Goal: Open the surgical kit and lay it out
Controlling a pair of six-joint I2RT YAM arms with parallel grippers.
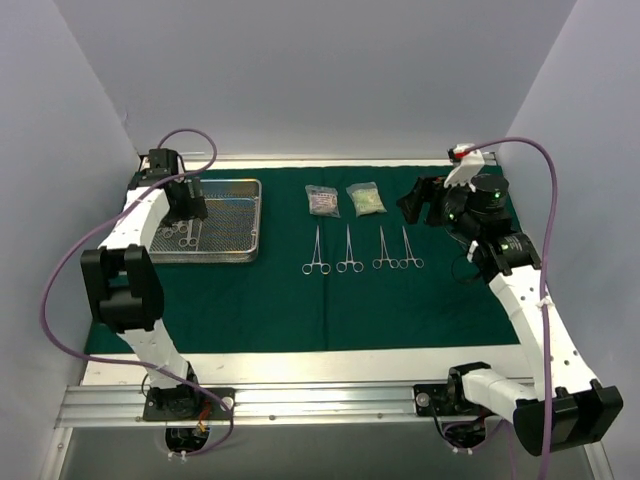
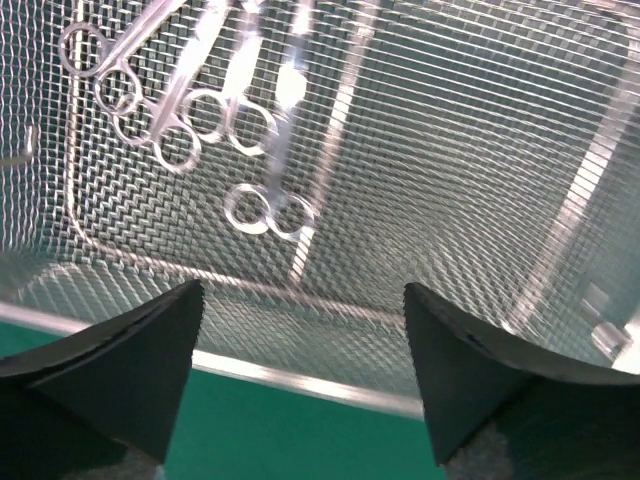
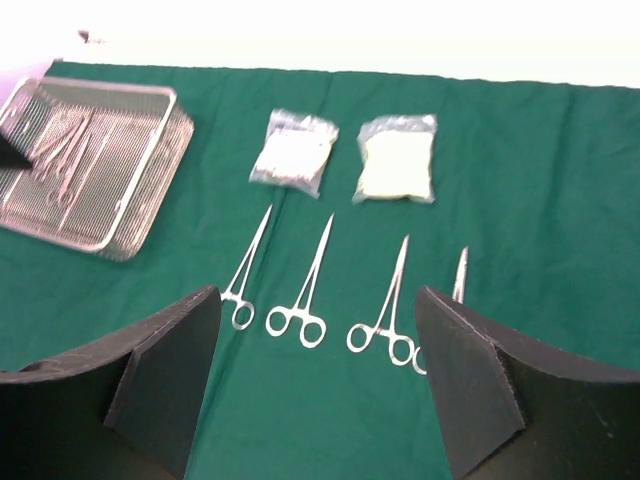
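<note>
Several clamps lie in a row on the green cloth, handles toward the front; the leftmost clamp (image 1: 317, 250) and the rightmost clamp (image 1: 408, 245) mark its ends. Above them rest a pinkish packet (image 1: 323, 201) and a pale packet (image 1: 366, 198). The mesh tray (image 1: 232, 250) at the left holds several more clamps (image 2: 276, 200), partly hidden from above by my left arm. My left gripper hangs over that tray, open and empty. Away to the right of the packets, raised off the cloth, my right gripper is open with nothing between its fingers.
The green cloth (image 1: 260, 310) is bare in front of the clamp row. Grey walls close the workspace at the back and sides. In the right wrist view, the tray's rim (image 3: 150, 170) stands clear of the leftmost clamp.
</note>
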